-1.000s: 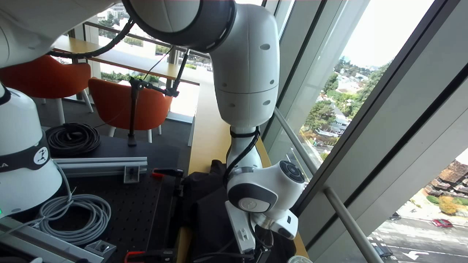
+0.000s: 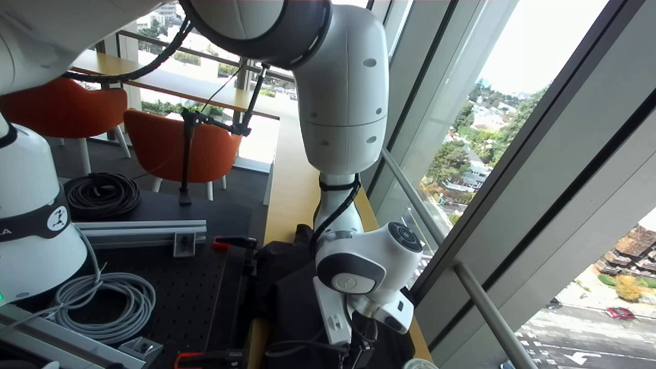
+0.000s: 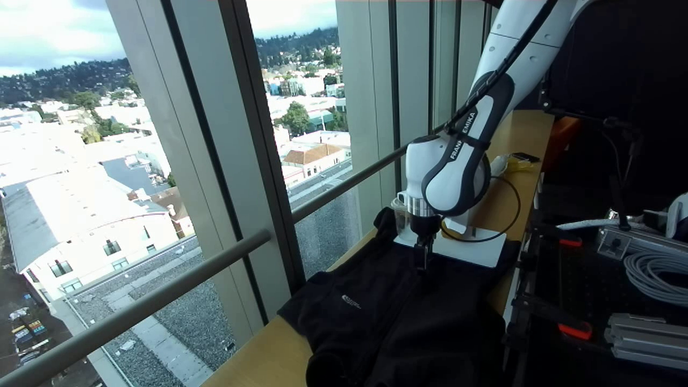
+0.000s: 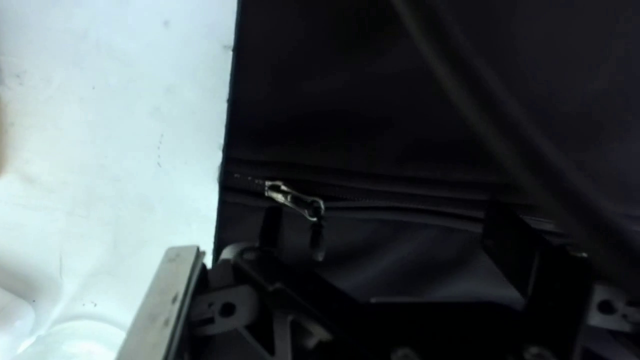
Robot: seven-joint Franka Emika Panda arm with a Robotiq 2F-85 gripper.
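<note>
A black jacket [image 3: 400, 316] with a small white logo lies spread on the wooden ledge. Its zipper runs across the wrist view, and the silver zipper pull [image 4: 294, 199] with a dark tab sits close to the white board's edge. My gripper is open, its two black fingers set wide apart and nothing seen gripped between them. In the wrist view the pull lies just beyond the left finger. In exterior view 2 the gripper [image 3: 421, 259] points down low over the jacket's hem end.
A white board [image 3: 474, 250] lies at the jacket's hem end, with a clear container [image 3: 401, 216] at its window side. A metal rail [image 3: 258, 239] runs along the windows. Red-tipped clamps [image 3: 574, 331] line the black table's edge. A dark cable crosses the wrist view.
In exterior view 1 the arm's lower part and hand have shifted slightly left and up, away from the window side. The jacket there looks the same.
</note>
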